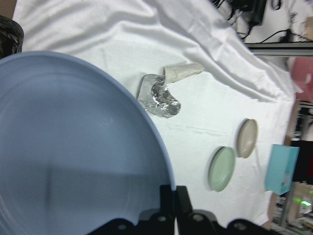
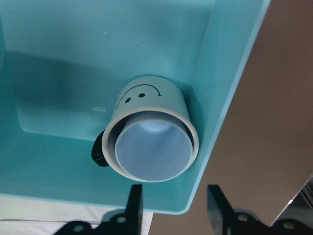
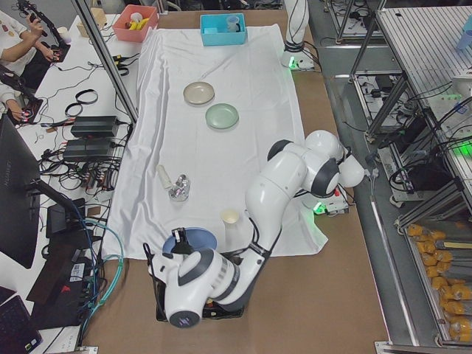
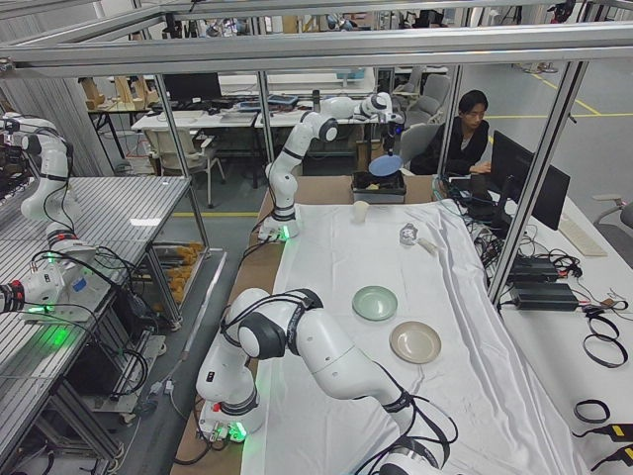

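A blue plate (image 1: 73, 137) is held by its rim in my left gripper, lifted above the black bin (image 4: 364, 193) at the cloth's end in the camera right view. A green plate (image 3: 222, 116), a beige plate (image 3: 198, 92), a cream cup (image 3: 229, 216) and crumpled foil with a pale roll (image 3: 179, 188) lie on the white cloth. My right gripper stands open above the blue box (image 2: 58, 98), where a smiley mug (image 2: 149, 93) with a pale blue cup (image 2: 154, 147) inside it lies.
A red bin (image 3: 136, 23) stands at the back left. A monitor and cables crowd the side table (image 3: 44, 147). The middle of the cloth (image 3: 184, 147) has free room.
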